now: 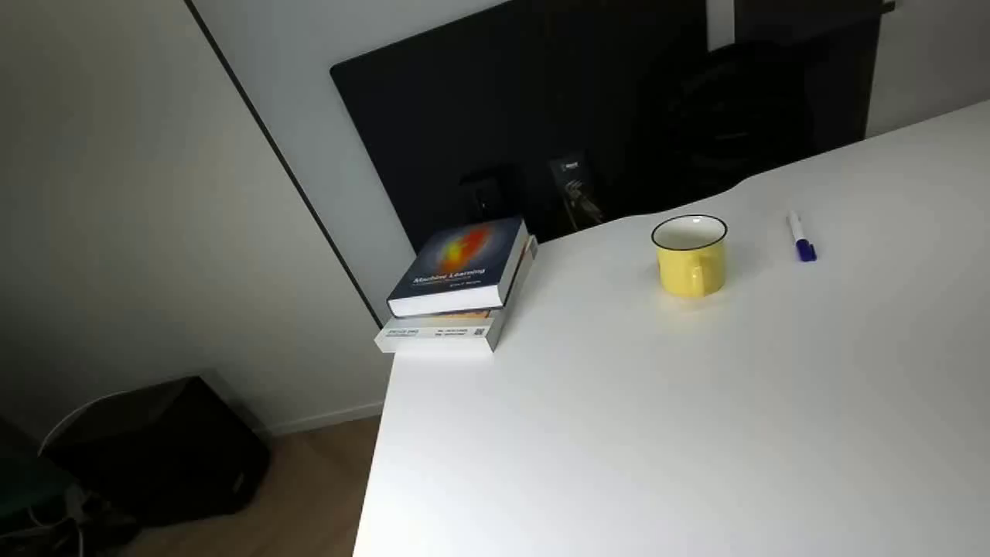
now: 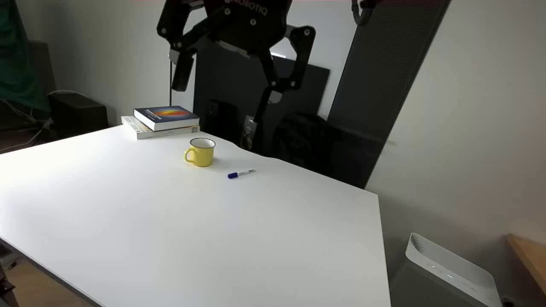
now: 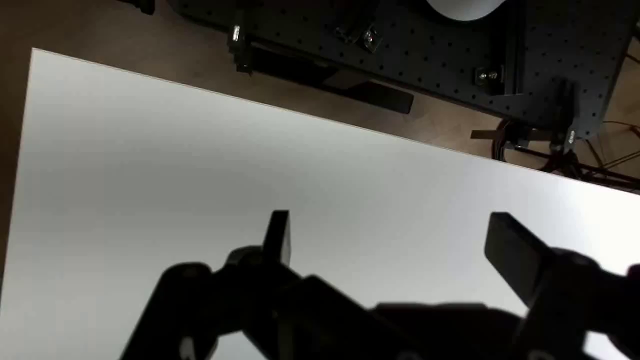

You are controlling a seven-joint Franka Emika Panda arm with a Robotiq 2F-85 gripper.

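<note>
A yellow mug [image 1: 692,264] with a dark rim stands upright on the white table, its handle visible in both exterior views. Beside it lies a white marker with a blue cap [image 2: 241,174]. Two stacked books, the upper one a dark Machine Learning book [image 1: 459,264], rest at the table's corner. High above the table, in exterior view 2, hangs my black gripper [image 2: 221,94], open and well clear of the mug [image 2: 200,152]. Looking down in the wrist view, the gripper has its fingers wide apart with only bare tabletop beneath.
Most of the white table [image 2: 204,220] is bare. A black perforated base plate [image 3: 432,66] lies beyond one table edge in the wrist view. Behind the table stands a dark panel [image 1: 520,111]; a white appliance [image 2: 450,271] stands off to the right.
</note>
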